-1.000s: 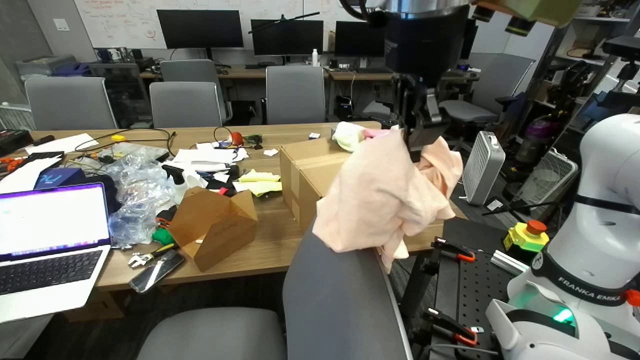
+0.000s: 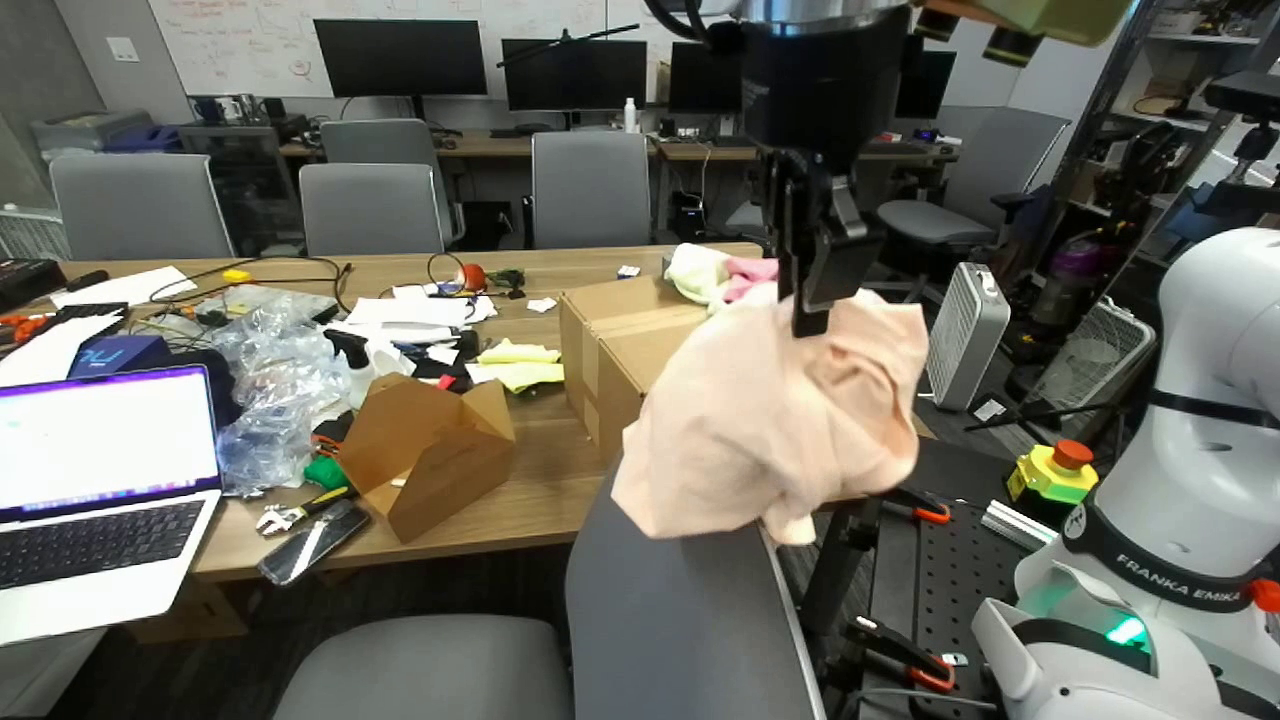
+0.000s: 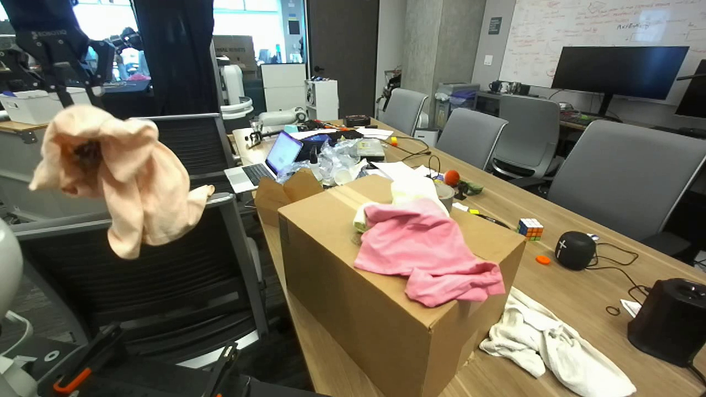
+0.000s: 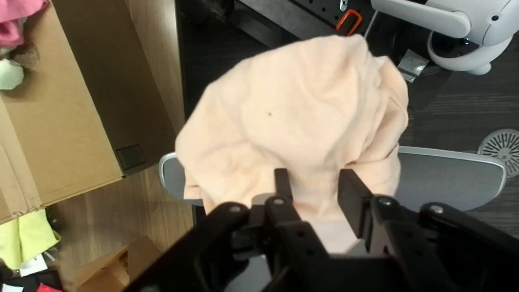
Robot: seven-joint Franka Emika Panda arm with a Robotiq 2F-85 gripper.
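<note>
A crumpled peach cloth is in the air over the back of a grey chair, just below my gripper. In the wrist view the two black fingers stand apart, with the peach cloth spread out beyond their tips. Exterior view 2 also shows a gap between the fingers, with the bunched top of the cloth right under them. Whether any fold still touches a fingertip is hard to tell.
A large cardboard box on the table bears a pink cloth. A white cloth lies beside it. The grey chair stands at the table's edge; a small open carton and clutter fill the table's left.
My gripper has shifted a little left in exterior view 1. The cloth sits lower against the fingers, whose tips now show in front of it; before, its top reached up around them.
</note>
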